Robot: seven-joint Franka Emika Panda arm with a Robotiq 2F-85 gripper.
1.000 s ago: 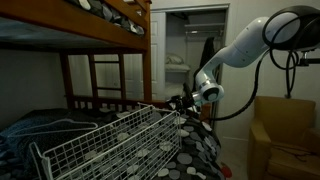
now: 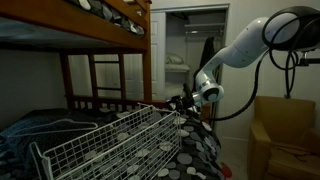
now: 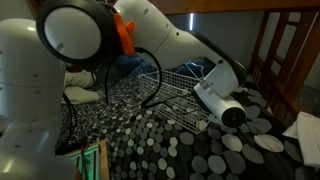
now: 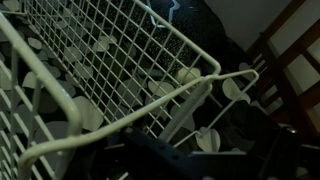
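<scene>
A white wire basket (image 2: pixel 115 146) stands on the dotted bedding, its long side running toward the bunk bed in exterior view 1. At its far end is my gripper (image 2: pixel 183 104), close to the top rim. From the wrist, the basket's corner and rim (image 4: pixel 214 76) lie just ahead of my gripper, whose dark fingers stand open at the bottom of the view. No object shows between the fingers, though they are dim there. Whether they touch the wire I cannot tell. In exterior view 2 the arm (image 3: pixel 210 95) hides the gripper and part of the basket (image 3: pixel 172 84).
Dark bedding with grey dots (image 3: pixel 150 155) spreads under the basket. A wooden bunk bed (image 2: pixel 75 25) rises at the left, with its rails (image 4: pixel 285 45) close to the gripper's left. A tan armchair (image 2: pixel 284 140) stands at the right, before a white wall.
</scene>
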